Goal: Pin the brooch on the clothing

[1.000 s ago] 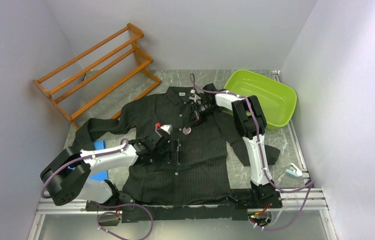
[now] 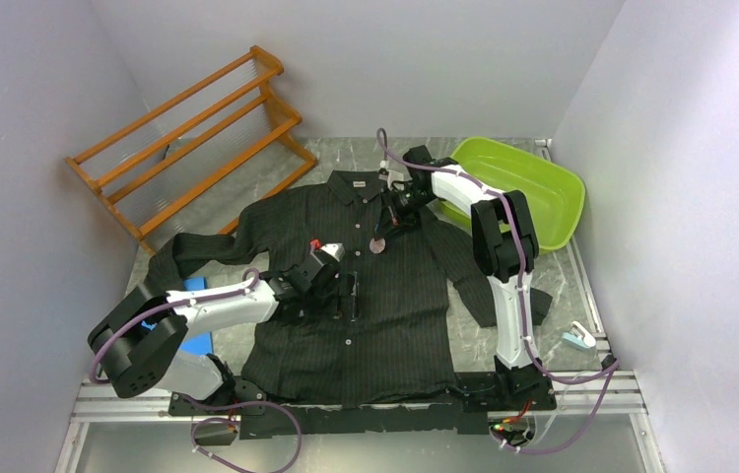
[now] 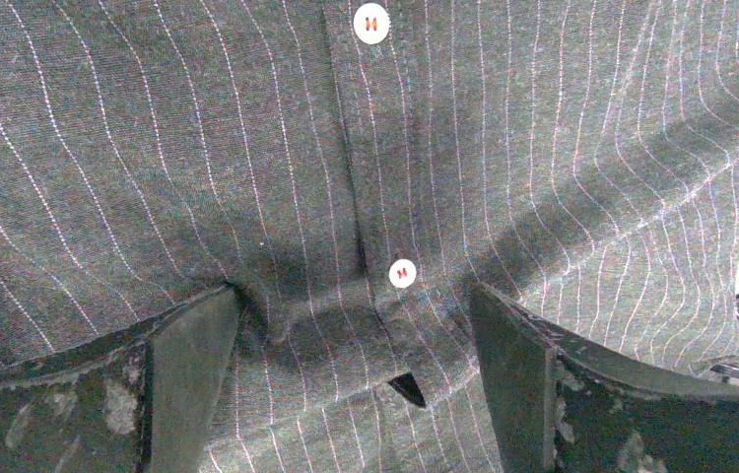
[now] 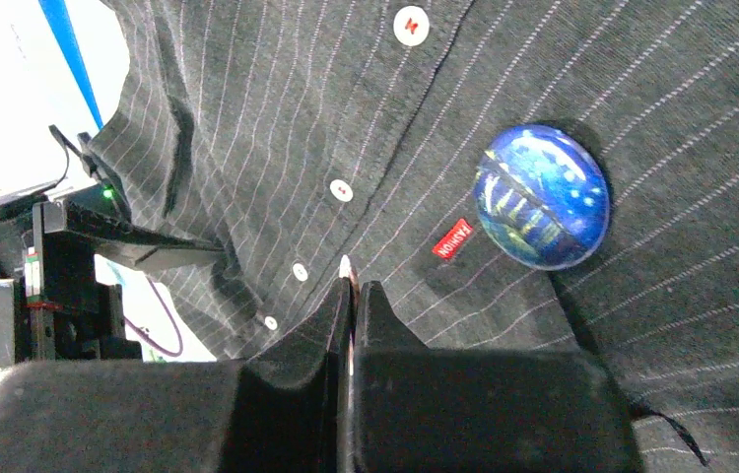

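A dark pinstriped shirt [image 2: 385, 325] lies spread over the table with its collar at the back. In the right wrist view, my right gripper is shut, and a thin whitish edge shows between its fingertips. From above, a pinkish round brooch [image 2: 377, 245] shows at the tips of that gripper [image 2: 382, 233]; its pin is not visible. A blue round brooch [image 4: 543, 197] rests on the shirt beside a small red label [image 4: 451, 238]. Over the lower front, my left gripper stands open, with shirt fabric and a white button [image 3: 402, 273] visible between its fingers.
At the back right stands a green bin [image 2: 543, 182] behind the right arm. A wooden rack [image 2: 198, 138] occupies the back left. A blue object [image 2: 196, 340] lies left of the shirt, and a small stapler-like item [image 2: 579, 336] sits at the far right.
The right gripper and the pinkish brooch moved slightly right and back. The left arm shifted slightly right.
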